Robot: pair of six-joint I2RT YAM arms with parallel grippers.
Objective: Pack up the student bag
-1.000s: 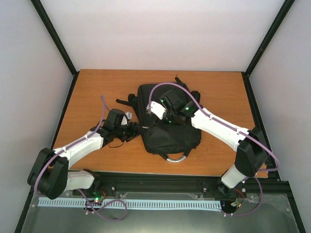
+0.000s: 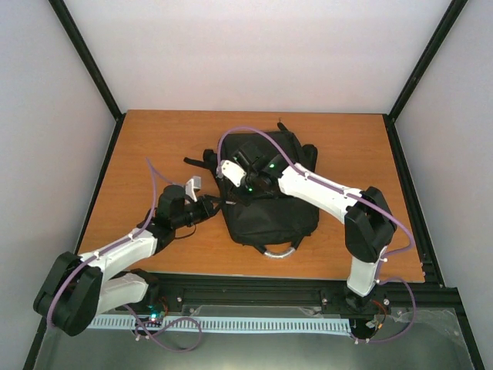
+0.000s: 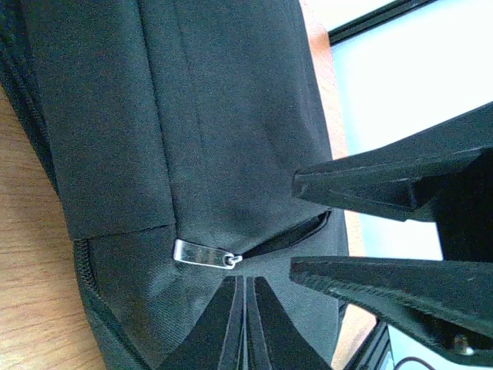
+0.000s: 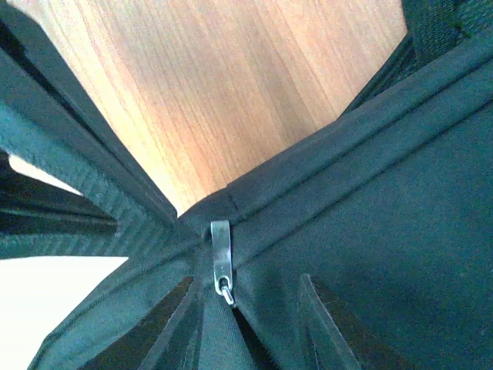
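A black backpack [image 2: 266, 227] lies on the wooden table, with a silver zipper pull on its pocket seam, also seen as the pull [image 4: 222, 255] in the right wrist view. My left gripper [image 2: 219, 203] is at the bag's left side by the pull. My right gripper [image 2: 239, 193] hovers over the middle of the bag, just beside it; in the right wrist view its fingertips stand apart either side of the pull's lower end, not visibly holding it. The left wrist view shows my left fingers close to the pull, their tips closed together.
The table [image 2: 154, 139] is clear around the bag, mostly at the left and right. The two arms are close together over the bag, with purple cables looping above them. Straps stick out at the bag's top and left.
The right arm has moved left over the bag since a second ago. My left gripper has just closed its fingers without catching the silver zipper pull on the pocket seam.
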